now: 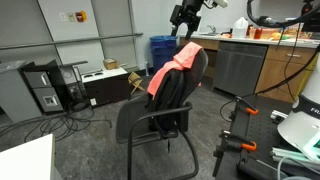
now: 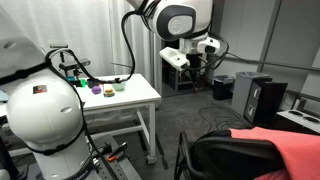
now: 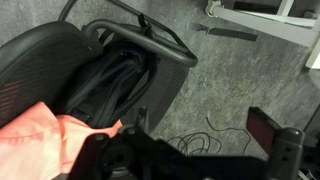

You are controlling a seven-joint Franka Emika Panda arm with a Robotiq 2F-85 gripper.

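A salmon-pink cloth [image 1: 170, 67] hangs over the backrest of a black office chair [image 1: 145, 120]. In the wrist view the cloth [image 3: 48, 145] lies at the lower left, partly out of frame, beside a dark bundle [image 3: 108, 85] resting on the chair. My gripper is open, its fingers wide apart, in that view the right one over bare grey floor and the left one at the edge of the cloth. Exterior view 1 has the gripper [image 1: 182, 24] high above the chair. The cloth [image 2: 285, 148] also shows at the lower right of exterior view 2.
Cables [image 1: 65, 122] lie on the floor at left. A wooden box [image 1: 104, 84] stands by the back wall, near a blue bin [image 1: 162, 50]. A white table [image 2: 122, 96] with small items stands behind the arm. Open floor lies left of the chair.
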